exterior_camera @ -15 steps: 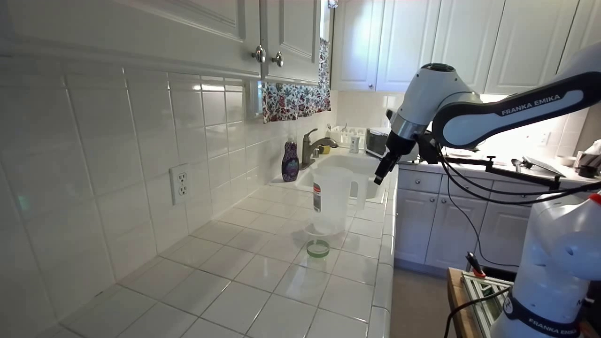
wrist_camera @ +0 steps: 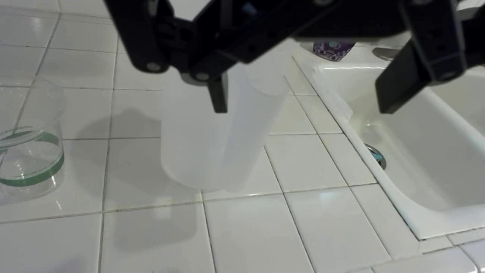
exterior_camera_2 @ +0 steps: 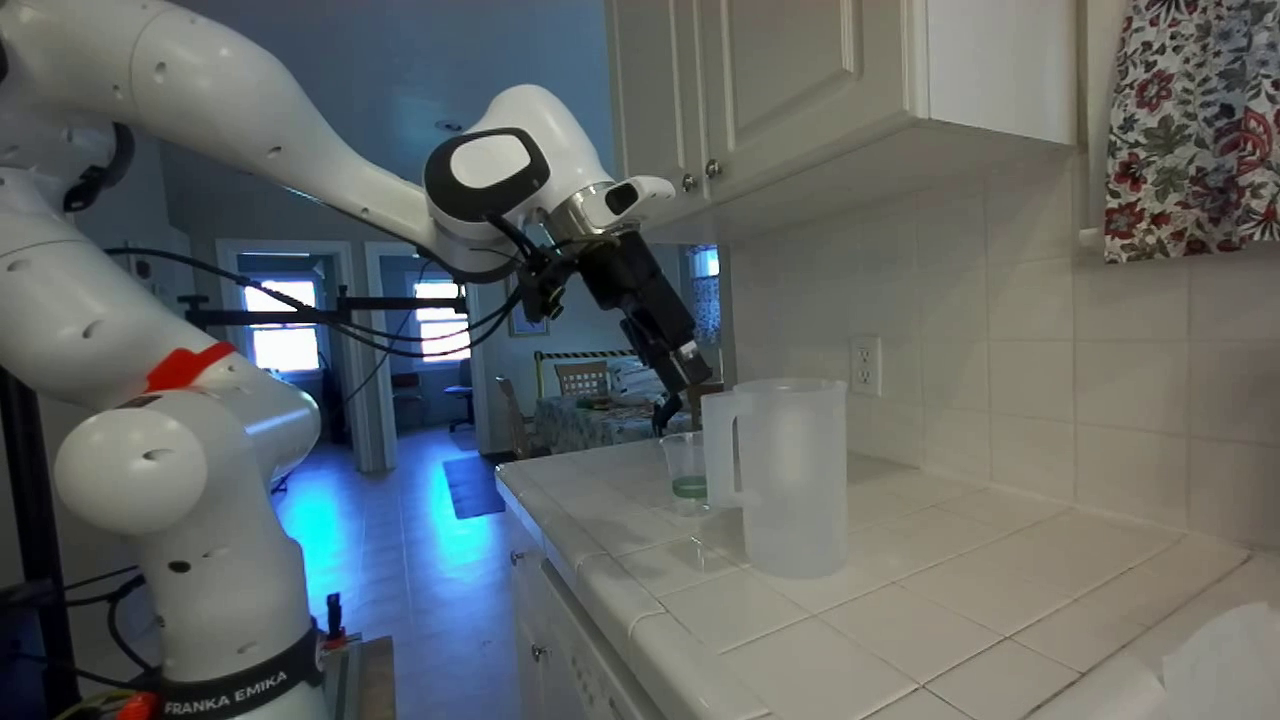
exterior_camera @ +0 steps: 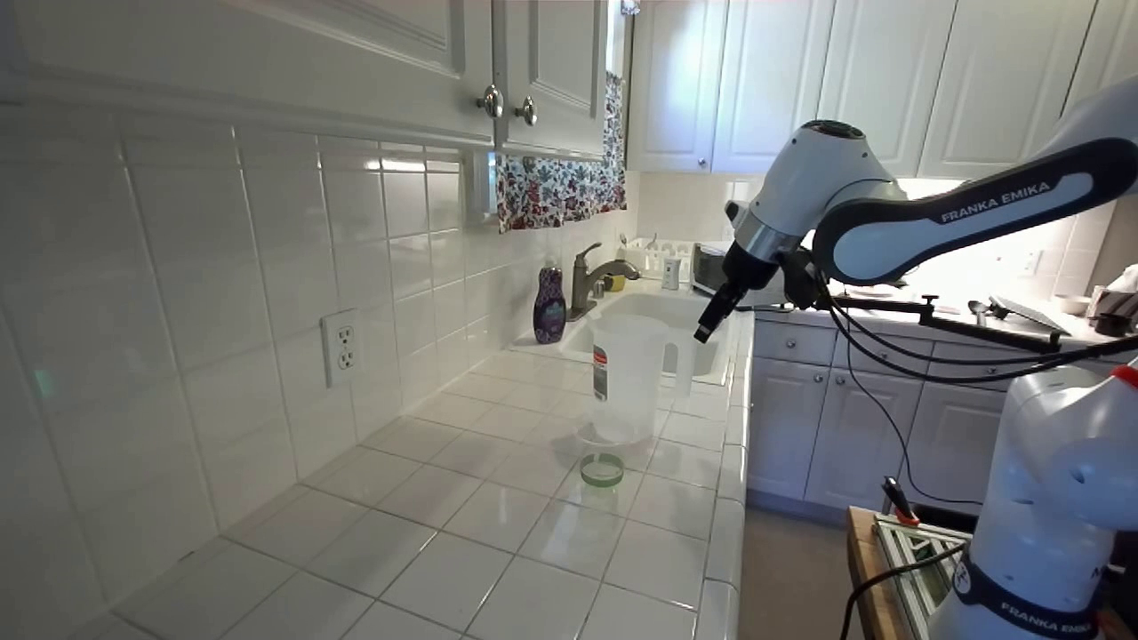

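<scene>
A tall frosted pitcher (exterior_camera: 629, 379) stands upright on the tiled counter, its handle (exterior_camera_2: 721, 446) facing the arm's side. Just off that handle, at about the height of the pitcher's top, is my gripper (exterior_camera: 703, 332), tilted downward. Its fingers are wide open in the wrist view, with one finger (wrist_camera: 219, 96) in front of the pitcher (wrist_camera: 195, 145) and the other over the sink side; nothing is held. Close to the pitcher sits a clear cup with a green band (wrist_camera: 34, 175). The pitcher's upper part is covered by the gripper in the wrist view.
Beyond the pitcher lies the white sink (wrist_camera: 409, 154) with a faucet (exterior_camera: 584, 279). A purple bottle (exterior_camera: 549, 306) stands by the sink's corner against the wall. Upper cabinets (exterior_camera_2: 792, 72) overhang the counter. Much of the near counter (exterior_camera: 459, 533) is bare.
In exterior view 1, my gripper has moved a little left and slightly up, closer to the pitcher. The pitcher, cup and bottle have stayed in place.
</scene>
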